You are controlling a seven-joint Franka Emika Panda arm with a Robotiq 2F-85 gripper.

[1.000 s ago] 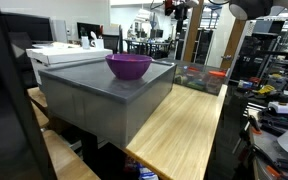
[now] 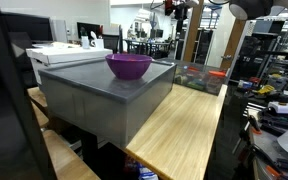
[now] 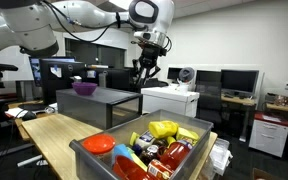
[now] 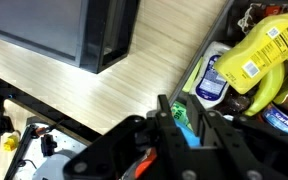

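High above the grey bin (image 3: 109,165) my gripper (image 3: 144,76) hangs in the air, open, with nothing held. In the wrist view its dark fingers reach in from the bottom edge, over one side of the bin. Inside the bin lie a yellow bottle (image 4: 264,48), a white bottle with a blue label (image 4: 213,84), a banana (image 4: 268,88) and a red-orange plate (image 3: 98,143). A purple bowl (image 2: 129,66) sits on top of the grey box (image 2: 119,102), well away from my gripper. Parts of the bin's contents are covered by my gripper in the wrist view.
The light wooden table (image 2: 184,130) is clear between the grey box and the bin. White drawers (image 3: 170,102) and desks with monitors (image 3: 238,82) stand in the background. A bench with tools (image 2: 284,140) shows at the right.
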